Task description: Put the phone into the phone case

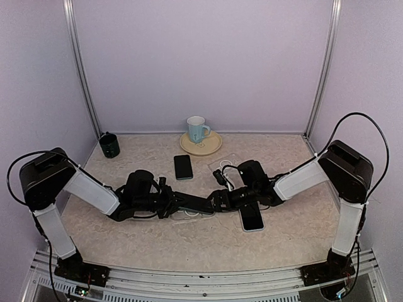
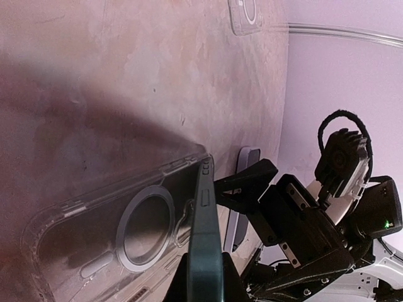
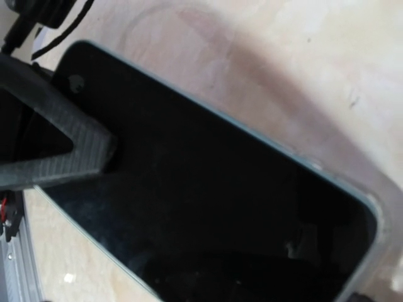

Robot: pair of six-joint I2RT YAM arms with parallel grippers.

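A dark phone [image 1: 193, 202] is in my left gripper [image 1: 171, 201], which is shut on its left end. The left wrist view shows the phone [image 2: 205, 220] edge-on, tilted over the clear phone case [image 2: 69, 223] with its white ring. The phone's far end is at the case's far end; whether it is seated inside cannot be told. At that end, the right gripper [image 1: 218, 201] stands open, holding nothing. One of its fingers [image 3: 82, 148] overlaps the phone's screen [image 3: 214, 170] in the right wrist view.
Another phone [image 1: 251, 218] lies under the right arm, and a third [image 1: 183, 167] farther back. Behind the right gripper is a second clear case [image 1: 220, 165]. A blue mug [image 1: 196, 130] stands on a round plate [image 1: 206, 148]; a black cup [image 1: 109, 146] is back left. The front table is clear.
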